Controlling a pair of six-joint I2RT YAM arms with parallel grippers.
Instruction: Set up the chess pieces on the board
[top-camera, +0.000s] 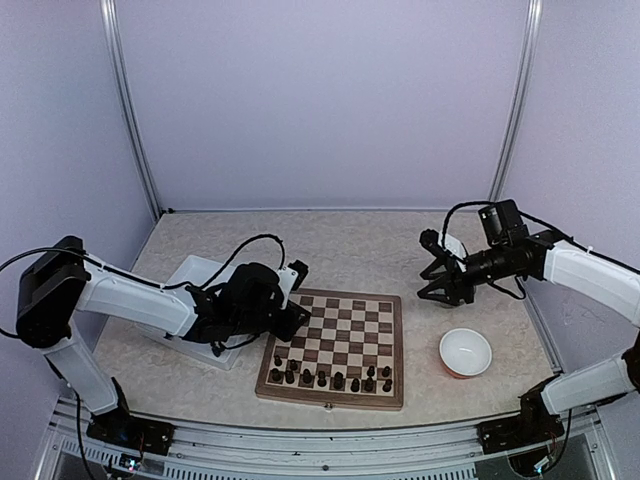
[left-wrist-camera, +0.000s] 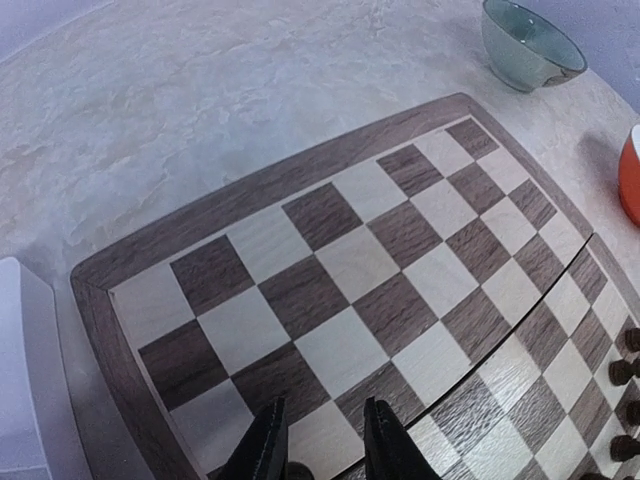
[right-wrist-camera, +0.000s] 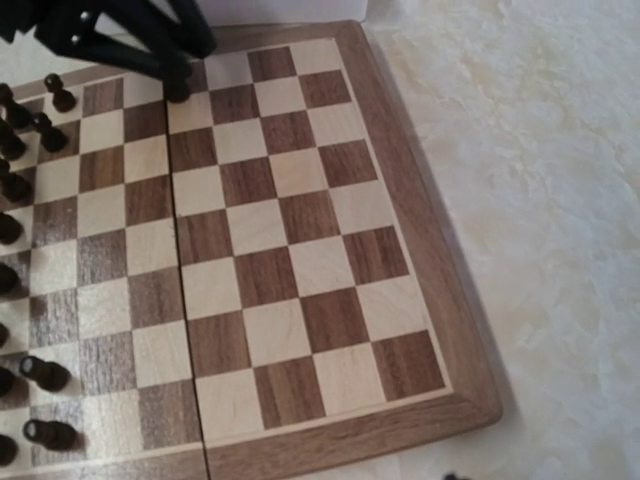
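The wooden chessboard (top-camera: 350, 325) lies flat, with dark chess pieces lined up on its near side. My left gripper is over the board's left part, its fingers (left-wrist-camera: 262, 440) spread apart. Between and below them, the round top of a dark piece (left-wrist-camera: 299, 471) shows at the bottom edge. In the right wrist view this piece (right-wrist-camera: 177, 91) stands on a square near the fold line, close under the left fingers. My right gripper (top-camera: 428, 283) hovers right of the board, fingers apart and empty.
A white tray (top-camera: 197, 268) stands left of the board, partly hidden by the left arm. A white bowl with an orange outside (top-camera: 466, 354) sits right of the board, and a green bowl (left-wrist-camera: 530, 50) lies farther back. The board's far half is mostly bare.
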